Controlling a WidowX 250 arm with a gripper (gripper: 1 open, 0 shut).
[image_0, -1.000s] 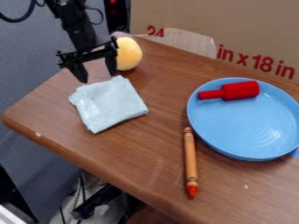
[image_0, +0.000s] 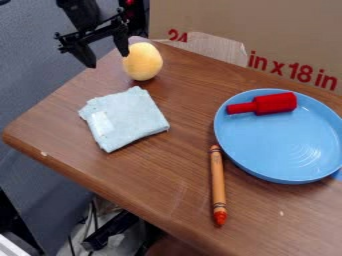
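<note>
The black gripper (image_0: 90, 52) is raised at the upper left, above the table's left back edge, its two fingers spread apart with nothing seen between them. Just right of it rests a round yellow object (image_0: 142, 62). A pale blue folded cloth (image_0: 123, 119) lies on the wooden table below the gripper. An orange crayon (image_0: 218, 185) lies lengthwise toward the front. To its right, a red cylindrical object with a handle (image_0: 273, 103) lies on a blue plate (image_0: 281, 150).
A cardboard box (image_0: 261, 40) stands along the back. The table (image_0: 120, 180) is bare at the front left and between the cloth and the plate. Its left edge drops to a grey floor area with cables and equipment.
The gripper has moved upward and a little left, away from the cloth. The objects on the table look unchanged.
</note>
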